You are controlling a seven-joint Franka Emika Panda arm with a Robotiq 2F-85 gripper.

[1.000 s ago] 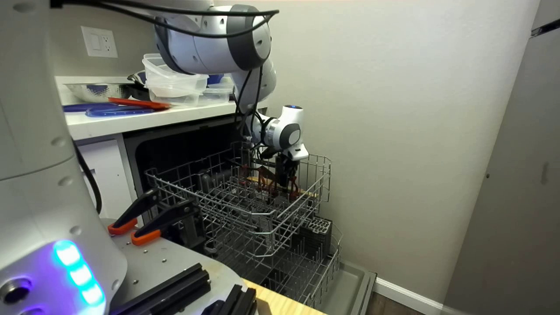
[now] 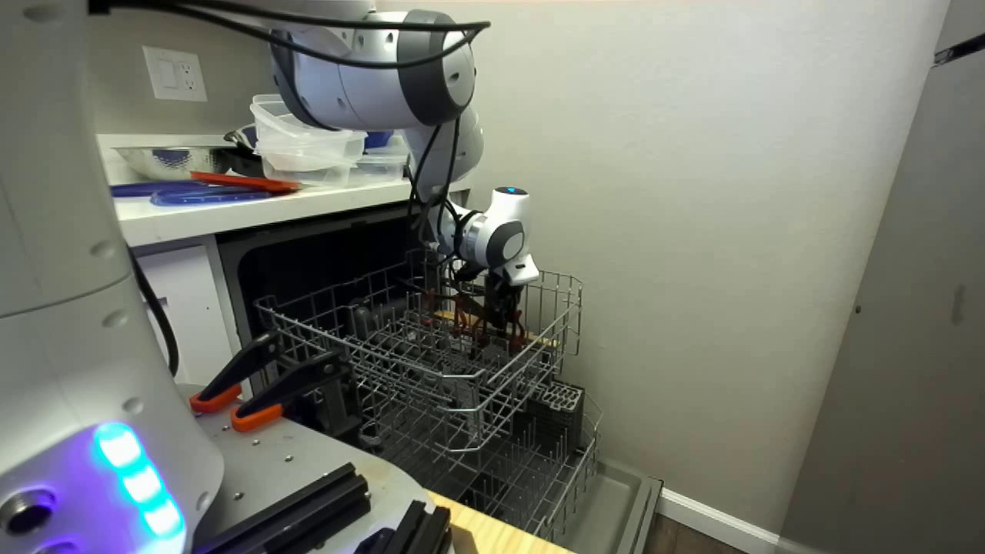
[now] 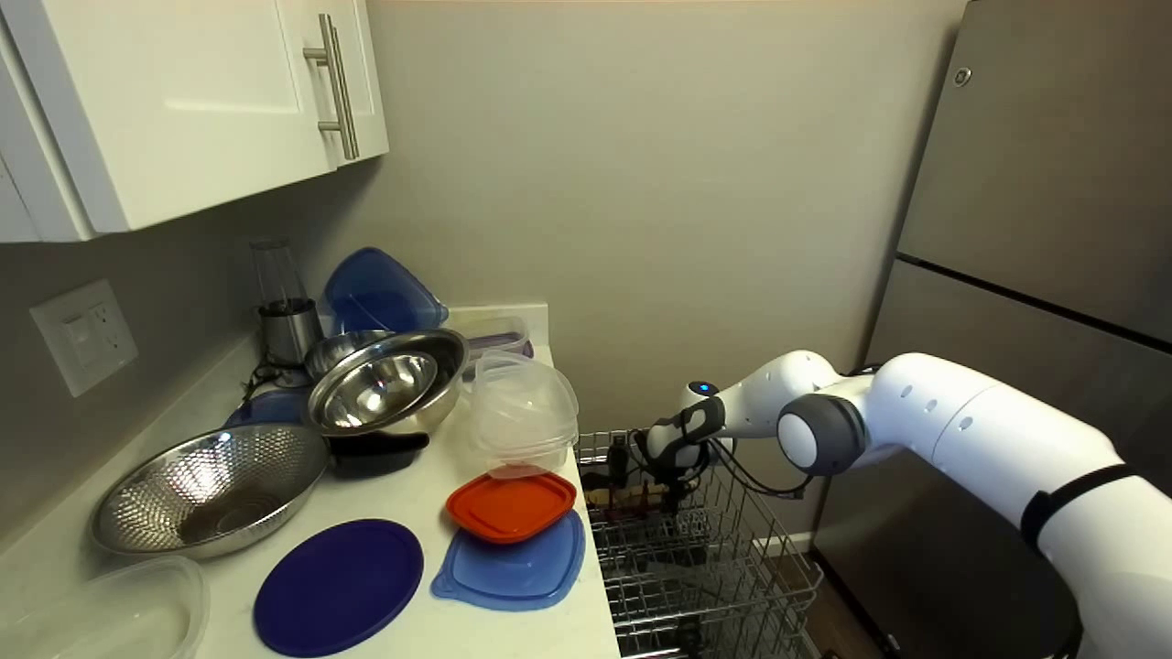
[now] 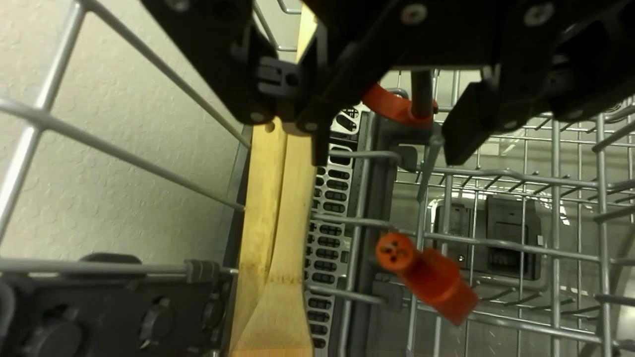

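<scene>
In the wrist view my gripper is part open over the upper dishwasher rack, one fingertip near the wooden utensils and the other to the right. Between the fingers, lower down, sit a red curved piece [image 4: 390,107] and a dark rod [image 4: 422,95]; a gap shows on either side. Farther down in that view lies another orange-red piece [image 4: 440,285] with a round, holed end. Two flat wooden utensils [image 4: 291,208] lie side by side along the rack's edge. In exterior view 1, the hand [image 2: 508,235] reaches down into the rack, its fingers hard to make out.
Wire sides of the upper rack [image 2: 480,369] surround the hand, close to the wall. Below is the lower rack [image 2: 563,498]. The counter [image 3: 461,626] holds bowls, lids and a stack of clear containers [image 3: 522,412].
In exterior view 1 the hand has shifted very slightly left and down within the rack. Nothing else there has visibly moved.
</scene>
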